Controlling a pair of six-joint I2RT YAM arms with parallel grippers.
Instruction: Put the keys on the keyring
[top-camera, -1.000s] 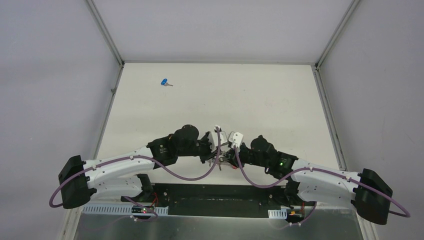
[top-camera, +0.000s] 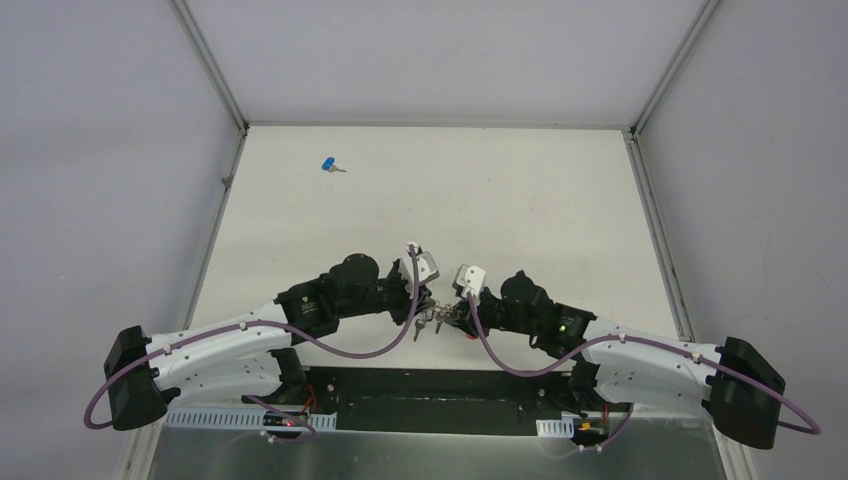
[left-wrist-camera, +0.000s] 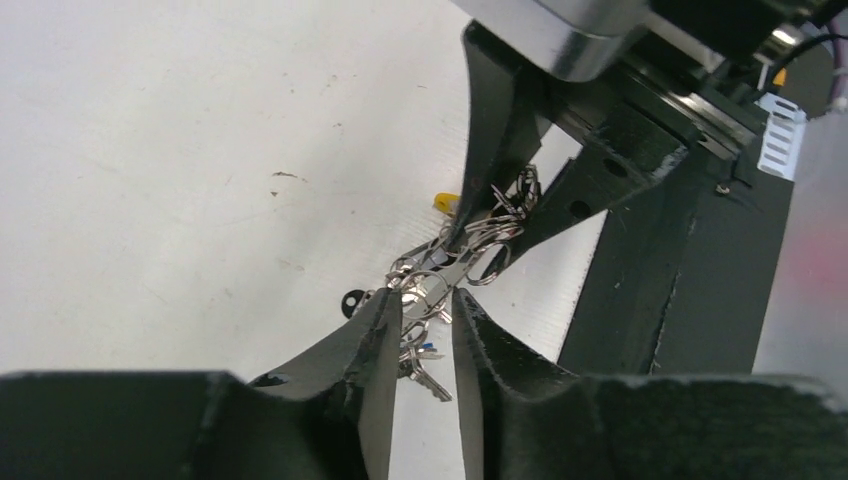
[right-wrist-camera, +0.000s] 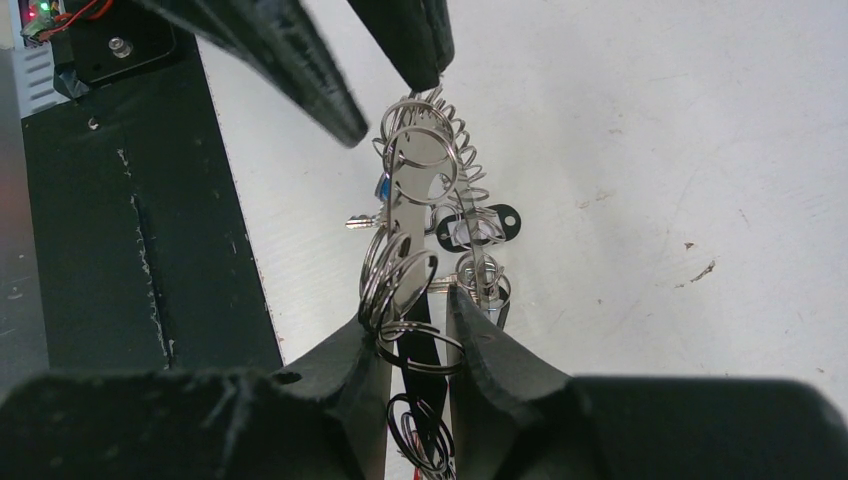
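A bunch of metal rings and keys (top-camera: 438, 315) hangs between my grippers at the front centre. In the left wrist view, my left gripper has its fingertips just below some rings; whether it holds any cannot be told. In the right wrist view, my right gripper has coiled rings (right-wrist-camera: 395, 270) at and between its fingers, along with a long metal strip (right-wrist-camera: 410, 180). A small key (right-wrist-camera: 360, 222) shows behind. A blue-headed key (top-camera: 330, 164) lies alone at the back left of the table.
The white table (top-camera: 480, 190) is otherwise clear behind the arms. Its front edge borders a dark strip (top-camera: 420, 395) close below the grippers. Walls (top-camera: 730, 200) stand at the sides.
Since about a second ago my left gripper has moved left and slightly away from the right one, exposing more of the hanging keys. The right arm looks unchanged.
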